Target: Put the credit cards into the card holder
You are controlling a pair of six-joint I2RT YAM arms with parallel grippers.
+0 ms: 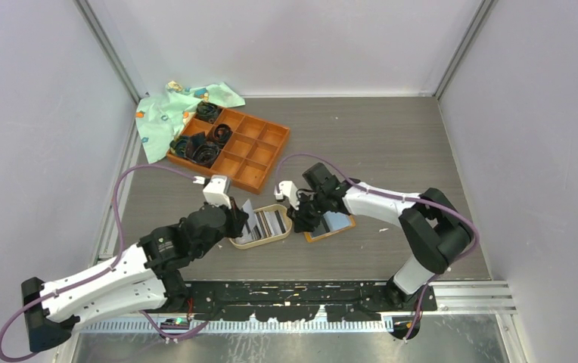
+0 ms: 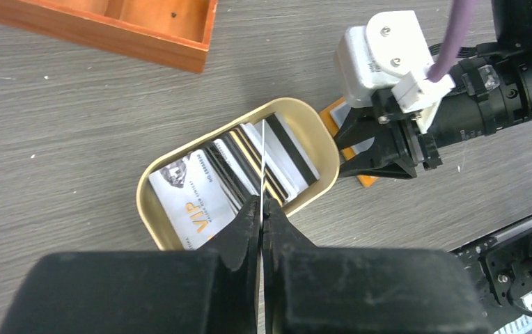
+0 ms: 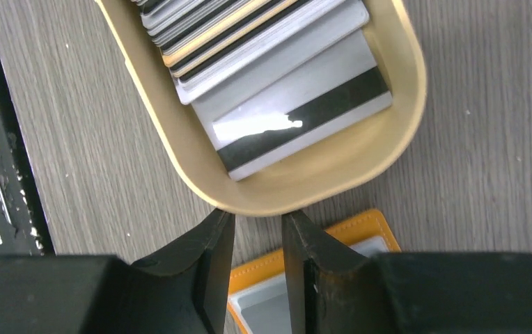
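Observation:
Edge-on in the left wrist view, a thin white card (image 2: 263,163) stands in my left gripper, which is shut on it above the beige oval tray (image 2: 329,149). Several overlapping cards (image 2: 192,191) lie in that tray, one marked VIP. My right gripper is low at the tray's right end, its fingers (image 3: 214,240) a little apart. Through their gap show the table and an orange-edged flat tray (image 3: 257,273) holding grey and pale blue pieces. I cannot tell whether the beige rim sits between the fingertips.
An orange compartment box (image 1: 275,136) with black coiled cables (image 1: 204,153) stands at the back left, by a pale green patterned cloth (image 1: 157,121). Both grippers are close together around the beige tray. The table is clear at the back right.

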